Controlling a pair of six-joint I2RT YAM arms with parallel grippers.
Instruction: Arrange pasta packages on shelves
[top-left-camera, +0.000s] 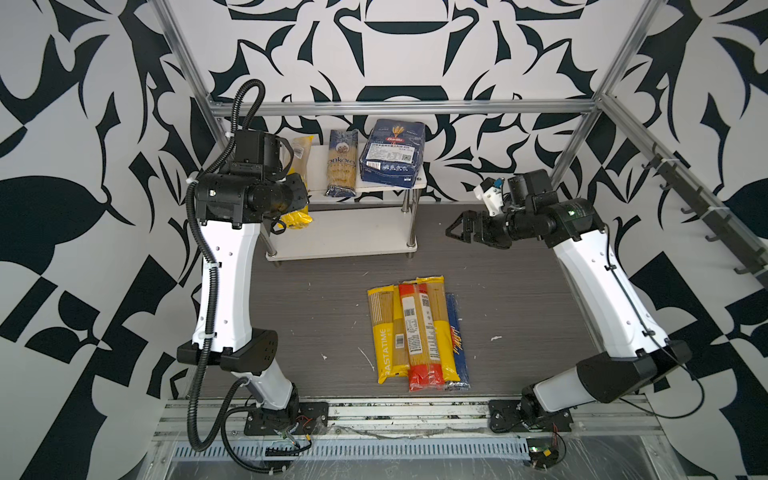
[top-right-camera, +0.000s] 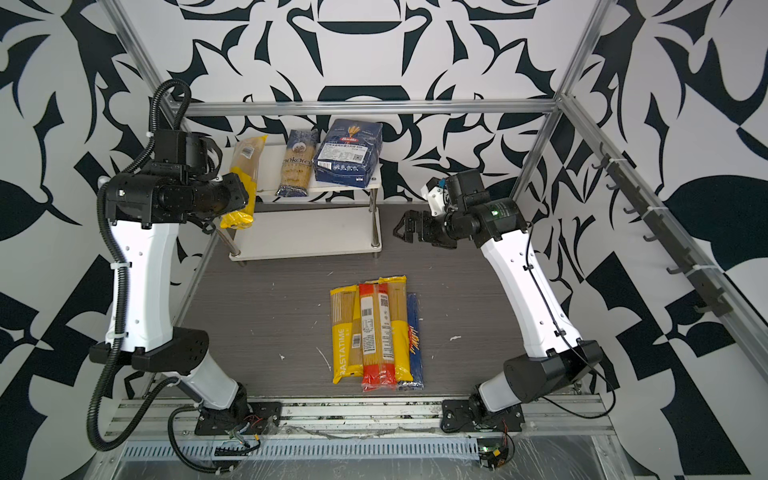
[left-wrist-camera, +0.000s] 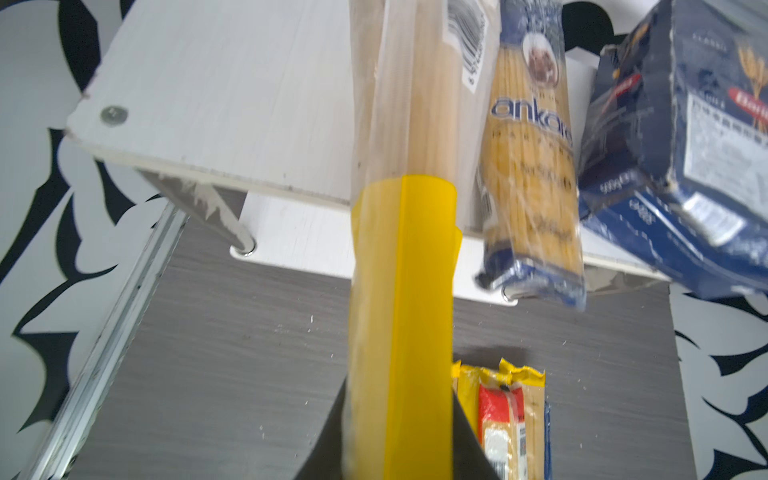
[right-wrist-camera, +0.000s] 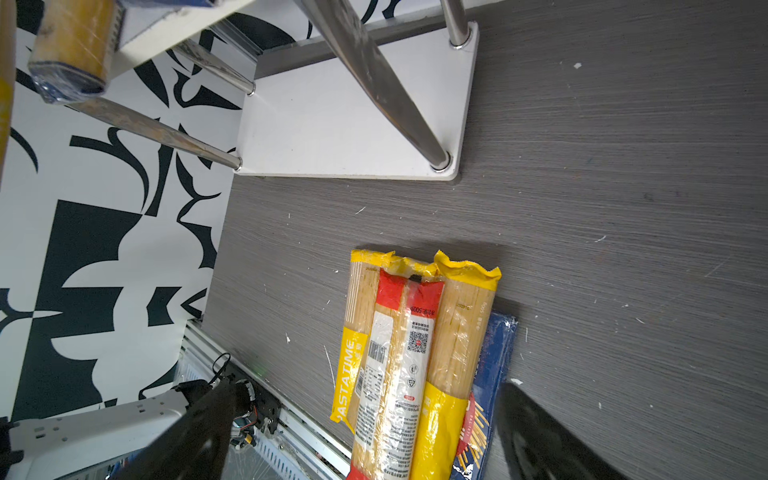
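My left gripper (top-right-camera: 214, 209) is shut on a yellow pasta package (left-wrist-camera: 400, 304), holding it over the top shelf (left-wrist-camera: 216, 80), left of an Ankara package (left-wrist-camera: 528, 184); the fingers are mostly hidden behind it. A blue Barilla bundle (top-left-camera: 392, 152) sits at that shelf's right end. Several packages, yellow, red and blue (top-left-camera: 416, 336), lie together on the floor. My right gripper (top-left-camera: 460, 228) stands open and empty, right of the shelf unit, above the floor.
The lower shelf (top-left-camera: 344, 232) is bare. Dark floor (top-right-camera: 264, 312) is free around the loose packages. Patterned walls and metal rails enclose the space.
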